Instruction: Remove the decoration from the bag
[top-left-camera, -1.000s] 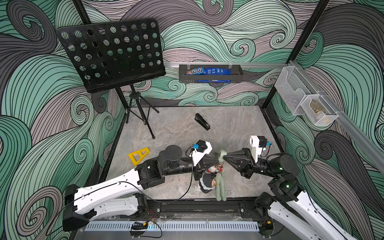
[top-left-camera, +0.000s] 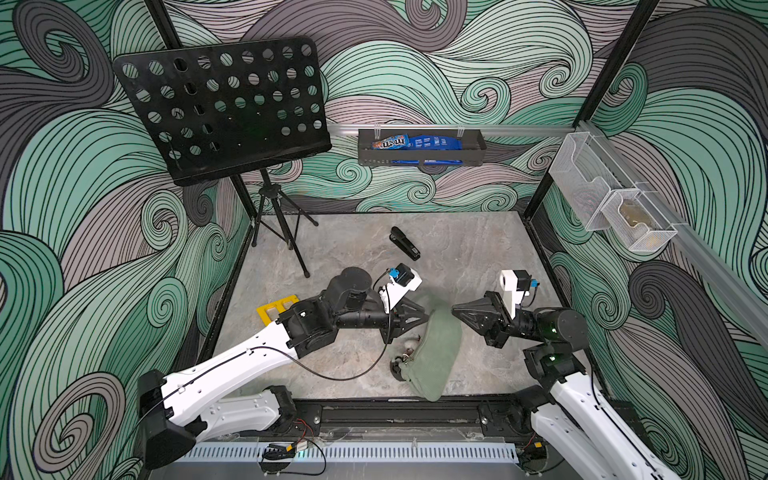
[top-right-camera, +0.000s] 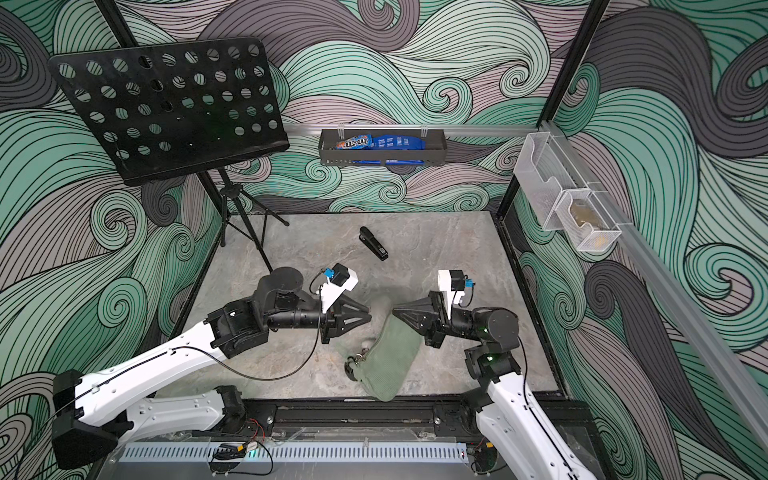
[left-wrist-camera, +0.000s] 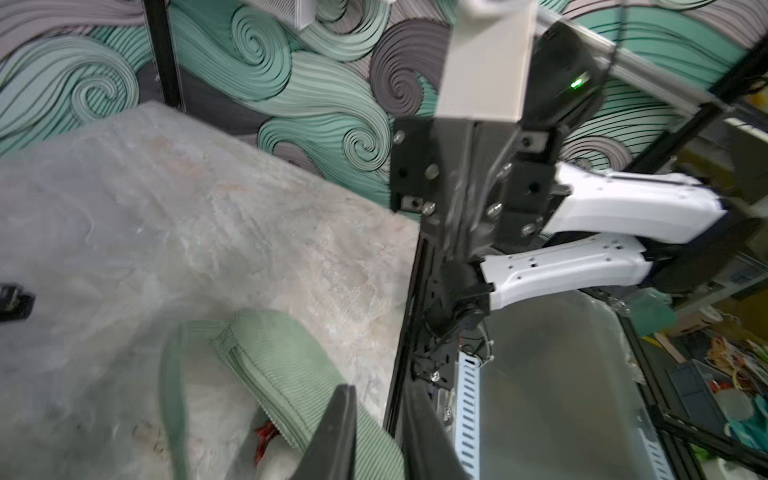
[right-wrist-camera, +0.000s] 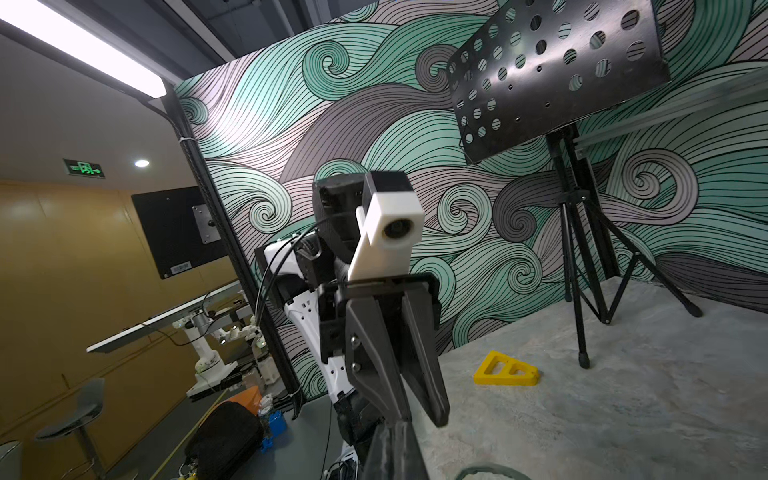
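Note:
The green ribbed bag (top-left-camera: 434, 360) lies slumped on the table between my arms, toward the front edge. Partly covered by it is the decoration (top-left-camera: 395, 369), showing only as small dark and pale bits on the bag's left side; in the left wrist view a red piece (left-wrist-camera: 265, 440) and a pale part (left-wrist-camera: 280, 459) peek out beneath the cloth. My left gripper stands open above the bag, nothing visible between its fingers. Opposite it, my right gripper (top-left-camera: 454, 309) is shut over the bag's far end, its fingertips together and no cloth visible between them.
A black stapler (top-left-camera: 405, 243) rests farther back on the table. Behind my left arm lies a yellow triangular piece (right-wrist-camera: 505, 369), and a black music stand (top-left-camera: 270, 192) rises at the back left. Bare table extends right of the stapler.
The bag went from standing narrow and upright to slumping over, hiding most of the decoration. The strap no longer runs up to the grippers. My right gripper has just closed at the bag's far end without catching any of the cloth.

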